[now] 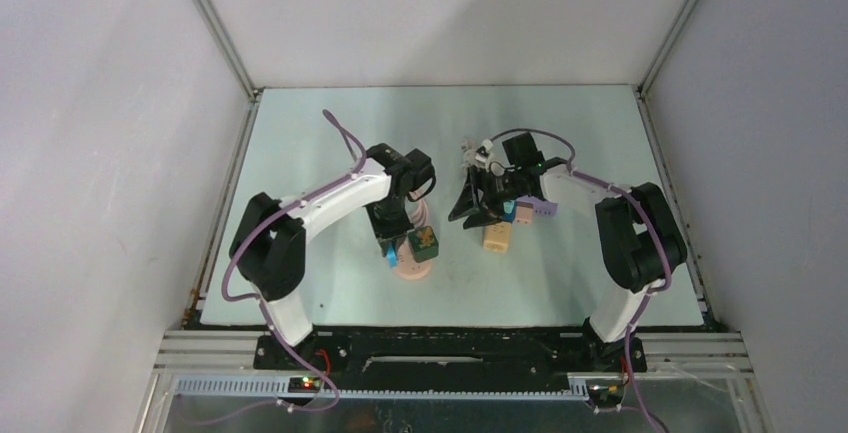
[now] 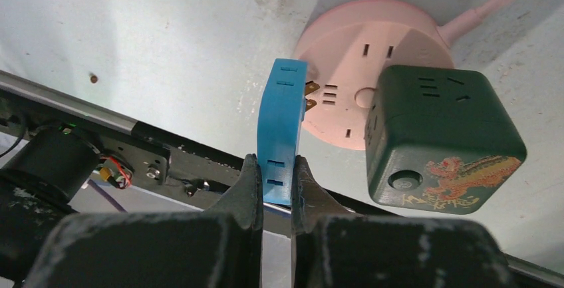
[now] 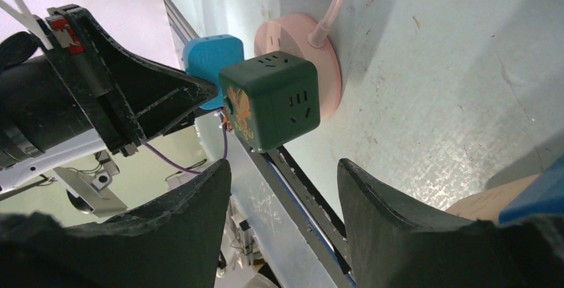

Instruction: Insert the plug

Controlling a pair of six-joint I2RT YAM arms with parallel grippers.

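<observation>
A blue plug adapter (image 2: pixel 282 122) is clamped upright in my left gripper, its metal prongs facing right over the edge of the round pink socket base (image 2: pixel 362 35). The green cube adapter (image 2: pixel 445 135) sits at the right part of that base, which has a pink cable. The right wrist view shows the blue adapter (image 3: pixel 213 58) partly behind the green cube (image 3: pixel 273 102). My right gripper stands open to the right of these, with nothing visible between its fingers.
A tan block (image 1: pixel 496 238), a purple strip (image 1: pixel 544 206) and other small pieces lie under and beside the right arm. The table (image 1: pixel 320 123) is clear at the back left; its front rail is close below the pink base.
</observation>
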